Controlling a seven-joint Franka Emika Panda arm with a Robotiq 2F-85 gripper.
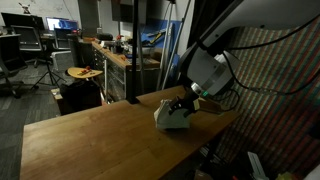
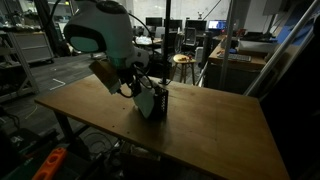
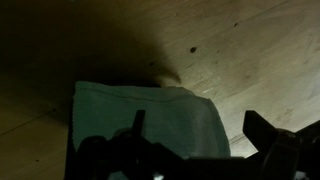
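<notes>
A pale grey-green cloth hangs over the side of a dark box-like holder on the wooden table. My gripper is low over the cloth's top edge, on the robot's side of it. The wrist view shows the cloth beneath and between the open fingers of the gripper; one dark fingertip overlaps the cloth, while the other is over bare wood. Whether either finger touches the cloth, I cannot tell. The holder's inside is hidden.
Bare tabletop stretches away from the cloth, clear of objects. The table's front edge is free. Behind the table are a round stool, office chairs and desks, well away from the arm.
</notes>
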